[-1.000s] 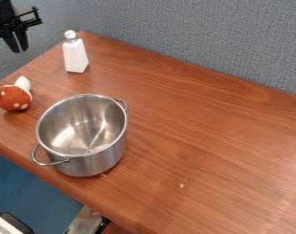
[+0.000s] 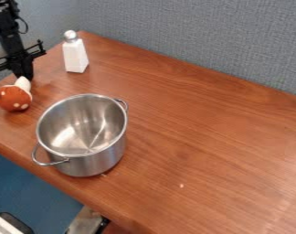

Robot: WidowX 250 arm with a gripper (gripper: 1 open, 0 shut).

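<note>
My black gripper (image 2: pixel 25 69) is at the left edge, low over a red toy mushroom (image 2: pixel 14 100) with white spots and a white stem, its fingertips at or just above the stem. Whether it grips the stem is too small to tell. A steel pot (image 2: pixel 81 135) with side handles stands empty just right of the mushroom.
A white bottle (image 2: pixel 76 55) stands at the back left of the wooden table. The table's right and middle are clear. The table's front edge runs along the lower left.
My gripper has come down toward the mushroom from higher up near the back wall. The pot, bottle and mushroom look unchanged.
</note>
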